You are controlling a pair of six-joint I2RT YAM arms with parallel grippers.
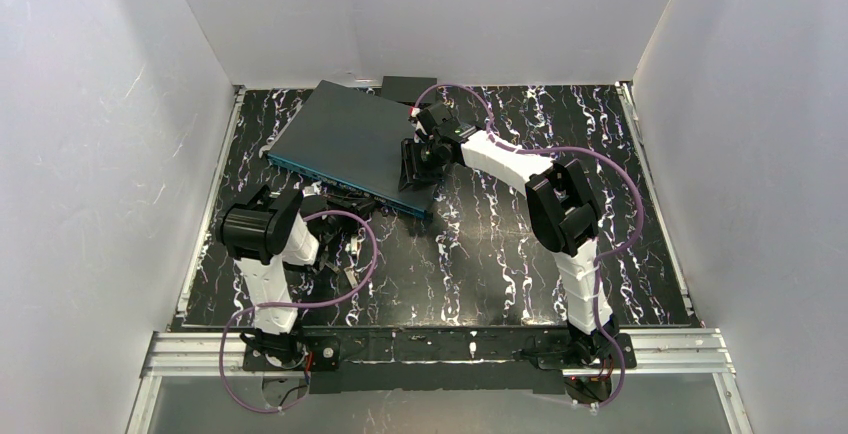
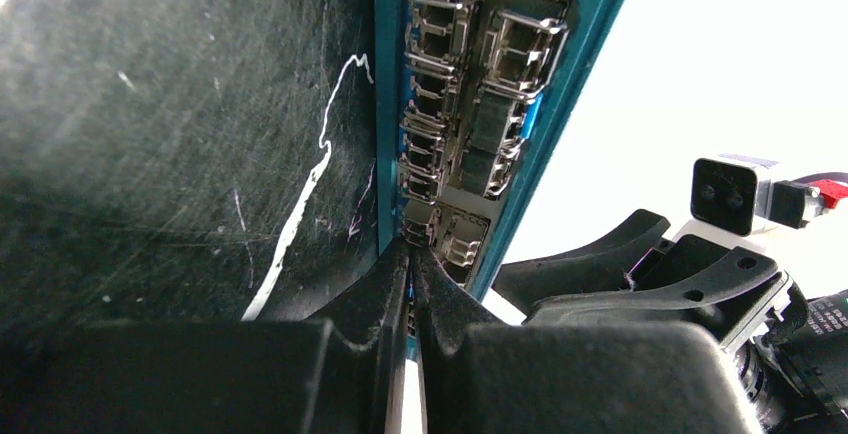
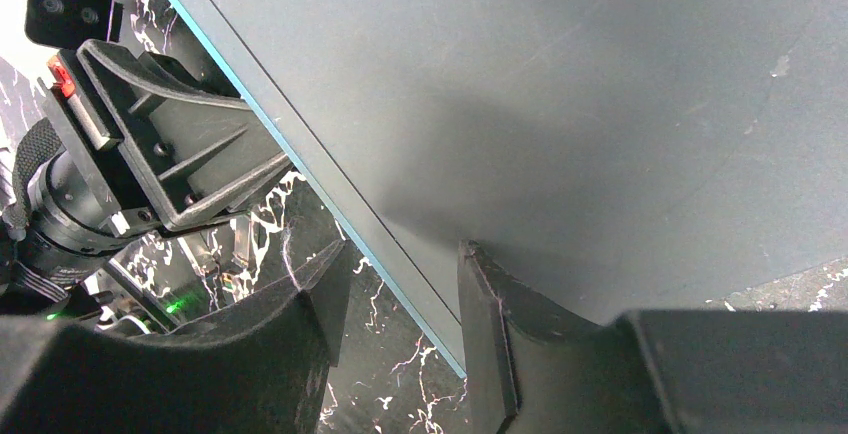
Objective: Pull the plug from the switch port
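The switch (image 1: 345, 139) is a flat dark box with a blue front edge, lying at an angle on the table. In the left wrist view, its port face (image 2: 435, 124) shows two rows of metal-framed sockets. My left gripper is shut, its tips against or just before the lower sockets; nothing shows between them. No plug can be clearly made out; the fingers hide part of the ports. Over the switch's right front corner stands my right gripper, its fingers visibly apart. Whether they press on the box or clasp anything is unclear.
A smaller dark panel (image 1: 408, 89) sits behind the switch. Small loose pieces (image 1: 351, 278) lie on the table beside the left arm. A purple cable (image 1: 372, 254) loops over that arm, another along the right arm. The table's right half is mostly clear.
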